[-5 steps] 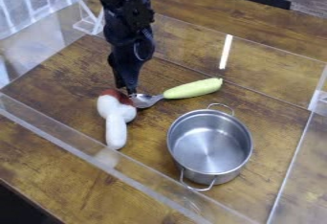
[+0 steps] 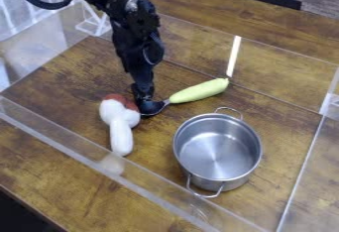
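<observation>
My gripper (image 2: 143, 95) is open, reaching down from the top of the camera view. Its dark fingertips are low by the grey head of a utensil (image 2: 154, 107) with a pale green handle (image 2: 199, 91), just behind a white plush-like object (image 2: 119, 132) with a red part at its top. Whether the fingertips touch either item is hard to tell.
A steel pot (image 2: 216, 149) with wire handles stands at the right front. A clear low wall runs along the front of the wooden surface (image 2: 66, 58). The left and back right of the surface are clear.
The gripper has moved slightly down and toward the front, to beside the utensil's head. The objects look nearly unmoved.
</observation>
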